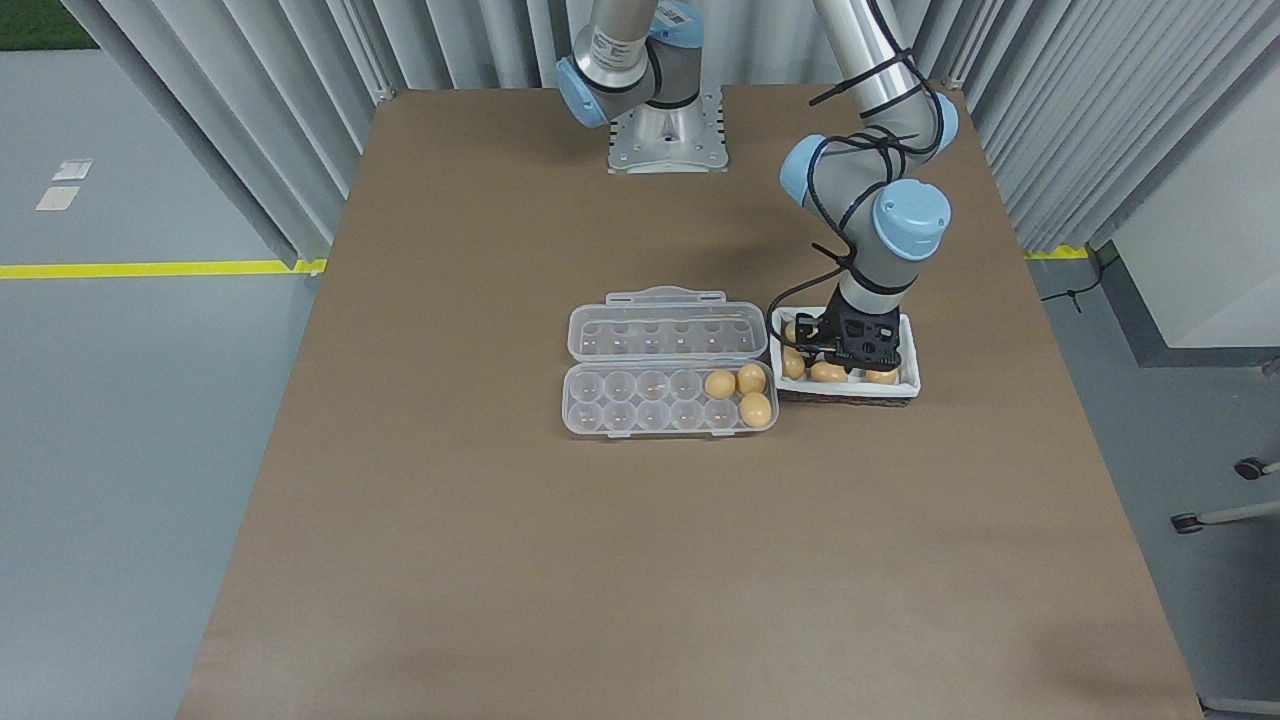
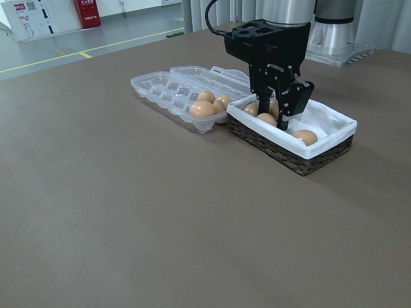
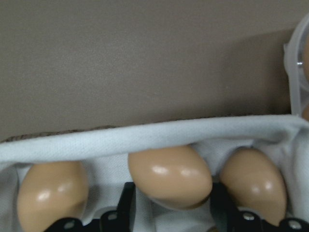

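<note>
My gripper [image 2: 273,115] is lowered into a cloth-lined wicker basket [image 2: 292,160] of brown eggs. In the wrist view its two black fingers stand either side of the middle egg [image 3: 169,174]; whether they grip it is unclear. A second egg [image 3: 52,195] lies to the left, a third [image 3: 253,186] to the right. Left of the basket in the front view, a clear plastic egg carton [image 1: 618,402] lies open, three eggs [image 1: 753,409] in its right end, the other visible cups empty.
The brown table [image 1: 660,564] is clear in front and to the left. The base of my own arm [image 1: 666,156] stands at the back edge, above and behind the carton.
</note>
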